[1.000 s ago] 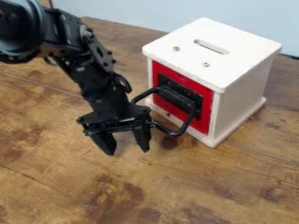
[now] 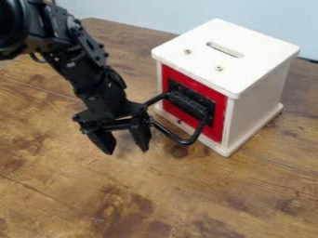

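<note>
My black gripper (image 2: 123, 140) hangs above the wooden tabletop (image 2: 74, 195), its two fingers apart and pointing down, nothing between them. Just to its right stands a white box (image 2: 254, 102) with a slot in the top and a red front face (image 2: 211, 140). A black panel (image 2: 189, 98) on that face carries a black tube-shaped bar (image 2: 184, 139) that juts out toward my gripper; whether the two touch, I cannot tell.
The table is bare in front of the box and to the left of my gripper. A pale wall runs behind the box.
My gripper has risen and shifted slightly left over the last second, with its fingers still apart. The box has stayed in place.
</note>
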